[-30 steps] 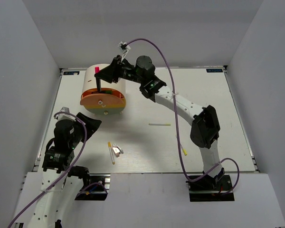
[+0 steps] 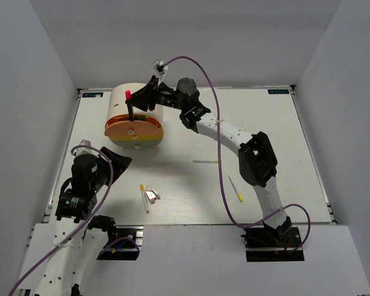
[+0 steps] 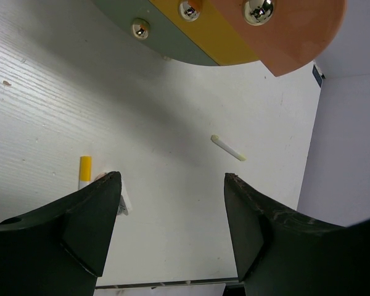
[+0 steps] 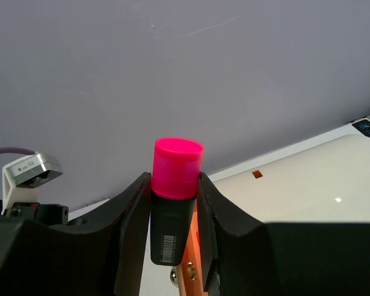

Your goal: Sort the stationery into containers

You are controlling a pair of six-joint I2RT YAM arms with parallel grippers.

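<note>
Held upright, a dark marker with a pink cap [image 4: 177,169] sits between the fingers of my right gripper, which is shut on it. From above, the marker [image 2: 128,95] stands over the open top drawer of a rounded container [image 2: 117,105], its lower end at the drawer's opening. How deep it reaches inside is hard to tell. My left gripper is open and empty, low at the container's front left. Loose on the table lie a yellow-ended pen [image 2: 144,198], a small white item [image 2: 152,194], a pale stick [image 2: 205,161] and another yellow-ended pen [image 2: 235,189].
Round knobs [image 3: 189,9] stick out from the drawer fronts. A purple cable [image 2: 219,142] hangs from the right arm across the middle. The white table [image 2: 265,123] has wide clear room on the right.
My right gripper and the marker have shifted slightly right and down in the top view. The right elbow has moved left. The left arm looks nearly unchanged.
</note>
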